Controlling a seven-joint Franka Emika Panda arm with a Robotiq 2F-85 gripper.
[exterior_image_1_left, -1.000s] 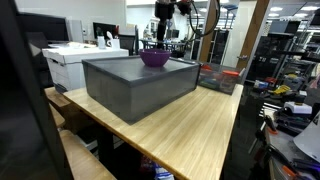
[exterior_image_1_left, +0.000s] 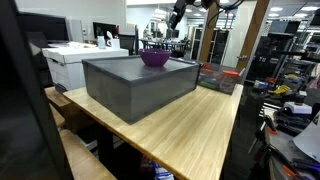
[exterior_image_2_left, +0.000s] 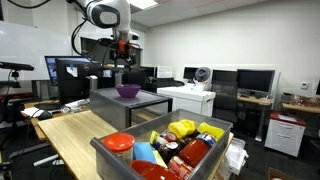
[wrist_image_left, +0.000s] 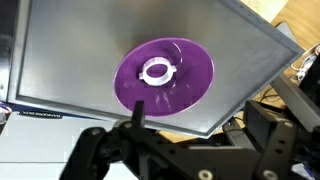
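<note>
A purple bowl (exterior_image_1_left: 155, 59) rests on top of a long grey box (exterior_image_1_left: 133, 98). Looking down in the wrist view, I see a white ring (wrist_image_left: 157, 71) lying inside the bowl (wrist_image_left: 190, 88). My gripper hangs well above, its two dark fingers (wrist_image_left: 137, 120) wide apart along the lower part of that view with nothing held between them. Exterior view 2 also has the bowl (exterior_image_2_left: 128, 91) on the box, with the arm raised over it and apart from it.
A grey bin (exterior_image_2_left: 120, 158) in the foreground of exterior view 2 holds several colourful items, including a red-lidded jar (exterior_image_2_left: 120, 146) and a yellow object (exterior_image_2_left: 182, 128). The wooden table (exterior_image_1_left: 185, 135) is bare in front of the box. Monitors and desks stand farther back.
The arm has risen and shifted right in exterior view 1, farther from the bowl. The bowl and the grey box have stayed in place.
</note>
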